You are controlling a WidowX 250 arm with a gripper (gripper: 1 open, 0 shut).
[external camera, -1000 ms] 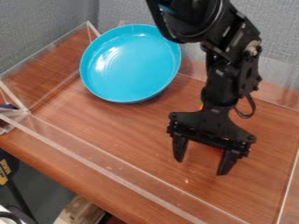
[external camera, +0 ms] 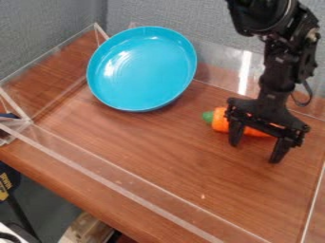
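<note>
An orange toy carrot with a green top lies crosswise on the wooden surface, right of the blue plate. My black gripper is down over the carrot's right part, its fingers apart on the near side of it; whether they touch it cannot be told. A blue plate sits at the back left, apart from the carrot.
Clear plastic walls edge the wooden table. The front and middle of the table are open. Small items lie outside the left edge, and a grey padded wall stands behind.
The gripper has moved back and to the right, away from the front of the table. More of the carrot's left end and green top now shows.
</note>
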